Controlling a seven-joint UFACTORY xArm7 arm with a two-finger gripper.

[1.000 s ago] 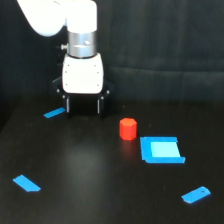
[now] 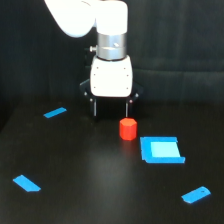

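Note:
A small red block [image 2: 128,129] stands on the dark table near the middle of the camera view. Behind and slightly left of it hangs my gripper [image 2: 111,108], its two thin fingers wide apart. Nothing shows between them. The right finger appears just above and behind the block in the picture; whether they touch is hard to tell, but a gap seems to remain. To the block's right lies a blue-bordered square [image 2: 145,150] with a pale patch [image 2: 165,149] inside, and no object on it.
Blue tape strips mark the table: one at the back left [image 2: 55,112], one at the front left [image 2: 26,184] and one at the front right [image 2: 196,195]. The front middle of the table is bare. A dark curtain [image 2: 185,50] hangs behind.
The arm and its open gripper have moved to the right, closer to the red block, and sit slightly lower in the view. The block and the blue-bordered square have stayed in place.

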